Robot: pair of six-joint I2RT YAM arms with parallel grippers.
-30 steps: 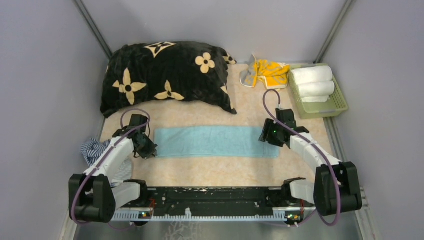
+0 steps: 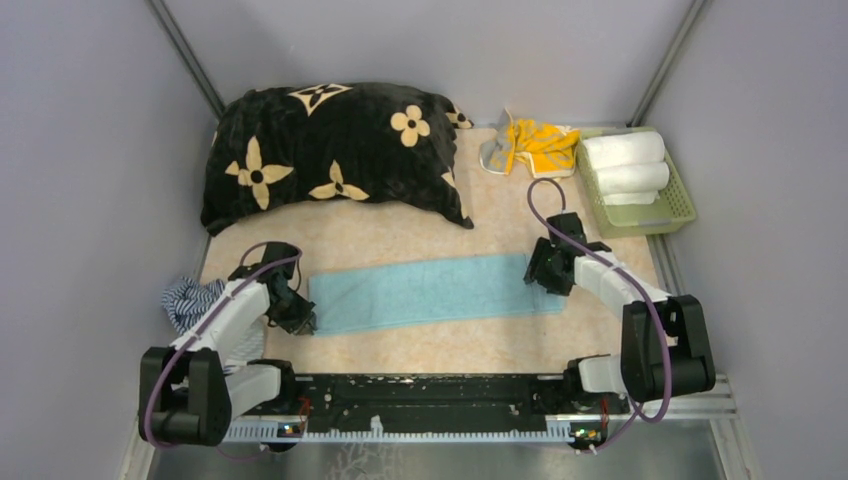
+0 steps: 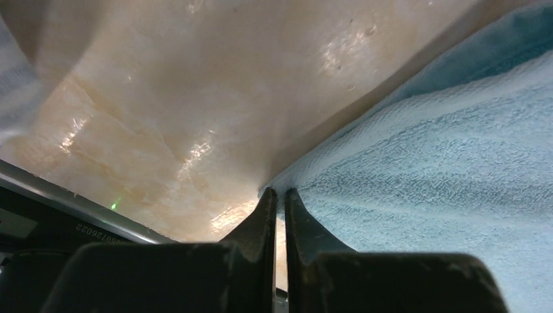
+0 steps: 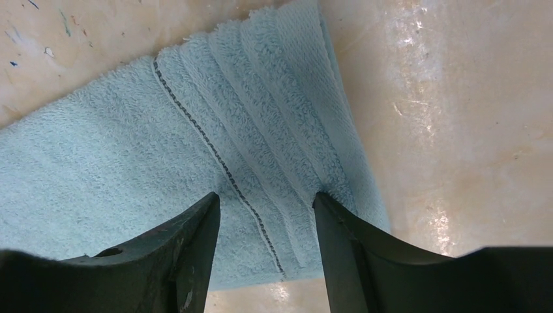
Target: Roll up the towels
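Observation:
A long light-blue towel (image 2: pixel 420 290) lies across the table. My left gripper (image 2: pixel 308 326) is at the towel's lower left corner; in the left wrist view its fingertips (image 3: pixel 290 202) are close together at the folded edge, and whether cloth is between them is unclear. My right gripper (image 2: pixel 540 270) is open over the towel's right end, where the right wrist view shows ridged folds (image 4: pixel 274 104) and a dark stitched line between and beyond the fingers.
A black patterned pillow (image 2: pixel 330 150) fills the back left. A yellow-grey cloth (image 2: pixel 540 145) and a green basket (image 2: pixel 670 210) of white rolled towels are at back right. A striped cloth (image 2: pixel 190 300) lies at the left.
My left gripper has moved toward the front, and the towel's left end has shifted forward with it, so the towel lies slightly slanted. The right gripper has barely moved.

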